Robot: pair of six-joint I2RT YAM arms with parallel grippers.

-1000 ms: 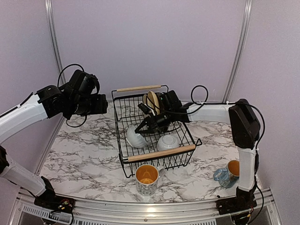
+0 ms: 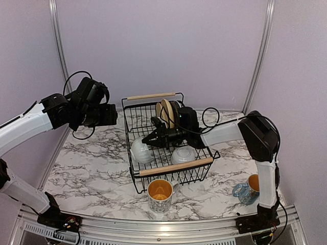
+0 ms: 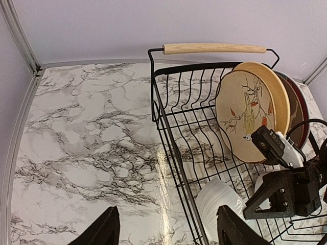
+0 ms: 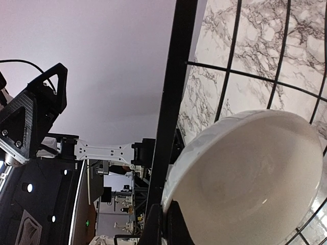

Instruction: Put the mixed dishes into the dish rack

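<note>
My right gripper (image 2: 145, 141) is inside the dish rack (image 2: 177, 169), shut on the rim of a white bowl (image 2: 139, 152). That bowl is tilted on edge against the rack's left side, its hollow facing the camera in the right wrist view (image 4: 250, 178). A second white bowl (image 2: 183, 154) lies upside down in the rack to its right. Several plates (image 3: 245, 115) stand upright at the rack's back right. Left of the rack, my left gripper (image 2: 113, 115) hangs open and empty. An orange-lined patterned mug (image 2: 159, 202) stands before the rack; a blue mug (image 2: 248, 193) lies at right.
The marble table (image 2: 87, 173) is bare on the left. Wooden handles (image 2: 150, 96) top the rack's back and front ends. My right arm (image 2: 225, 133) reaches across the rack's right side, close to the plates.
My right gripper has moved left and slightly forward, and the tilted bowl has shifted left with it toward the rack's side. The left arm looks almost still.
</note>
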